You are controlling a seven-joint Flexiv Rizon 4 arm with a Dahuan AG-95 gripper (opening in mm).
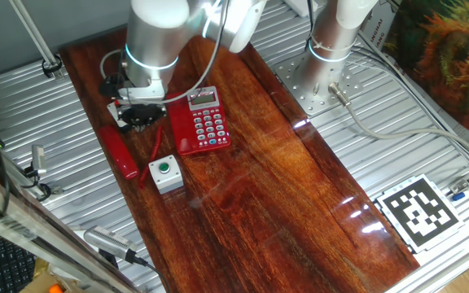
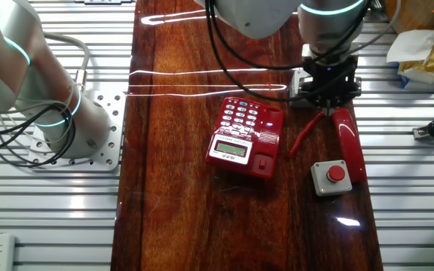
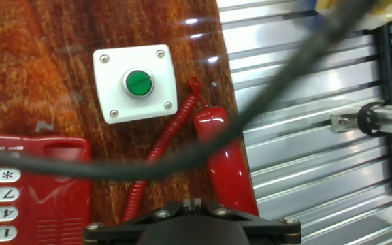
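Observation:
My gripper shows at the bottom of the wrist view, its fingertips together with nothing visible between them. In exterior view 1 the gripper (image 1: 139, 125) hangs over the table's left part, between the red handset (image 1: 119, 153) and the red telephone (image 1: 201, 126). The handset (image 3: 229, 163) lies off the phone, joined by a coiled cord (image 3: 163, 141). Beyond the fingers in the wrist view is a white box with a green button (image 3: 139, 83). A grey-white box with a red button (image 2: 336, 173) sits beside the handset in exterior view 2; the arm largely hides it in exterior view 1.
The glossy wooden board (image 1: 275, 195) is bare to the right of the phone. Metal slats surround it, with a clamp-like fixture (image 1: 111, 242) near its left edge. A dark cable (image 3: 155, 169) crosses the wrist view. A printed marker (image 1: 418, 213) lies at the right.

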